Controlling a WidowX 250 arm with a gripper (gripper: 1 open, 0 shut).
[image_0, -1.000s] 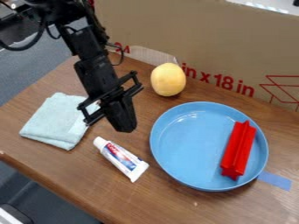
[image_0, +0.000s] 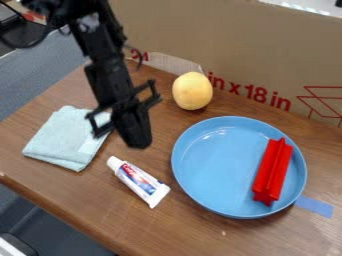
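Note:
My black gripper (image_0: 115, 128) hangs over the wooden table at left of centre, beside a folded pale cloth (image_0: 58, 141) and above a white toothpaste tube (image_0: 139, 183); it is blurred, and I cannot tell how far apart its fingers are or whether anything is between them. A blue plate (image_0: 211, 180) holds a red object (image_0: 271, 171) on its right side. A yellow fruit-like object (image_0: 193, 91) rests behind the plate.
A cardboard box (image_0: 254, 45) stands along the back. The table's left and front edge borders a darker area. Bare wood shows in front of the plate and tube.
The gripper looks more blurred and has shifted very slightly. The objects on the table have not moved.

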